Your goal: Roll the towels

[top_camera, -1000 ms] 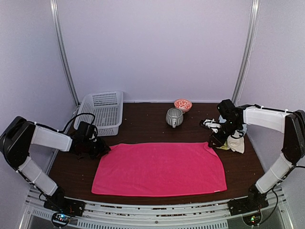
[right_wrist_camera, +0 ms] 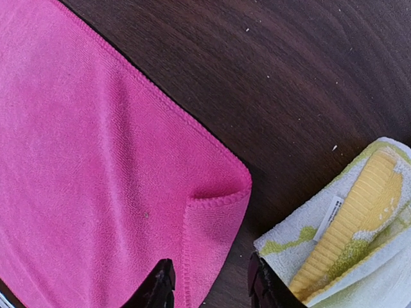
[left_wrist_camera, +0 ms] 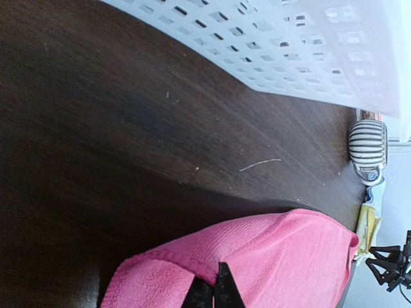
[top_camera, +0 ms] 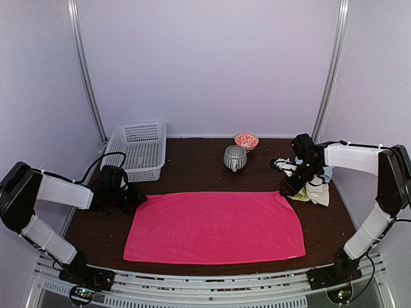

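Observation:
A pink towel [top_camera: 215,228] lies spread over the front of the dark table, its far edge nearly straight. My left gripper is shut on the towel's far left corner, where the hem bends up into the fingertips. Over the far right corner my right gripper stands open. A narrow strip of the towel's right edge [right_wrist_camera: 215,234] is folded back and lies between and ahead of its fingers, apart from them as far as I can tell. Several folded towels [top_camera: 316,192], white, yellow and green, lie partly hidden behind the right arm.
A white perforated basket [top_camera: 137,149] stands at the back left, close to the left gripper. A striped mug [top_camera: 235,158] and a red-patterned bowl [top_camera: 246,140] are at the back centre. Bare table lies between them and the towel.
The left arm has shifted slightly left.

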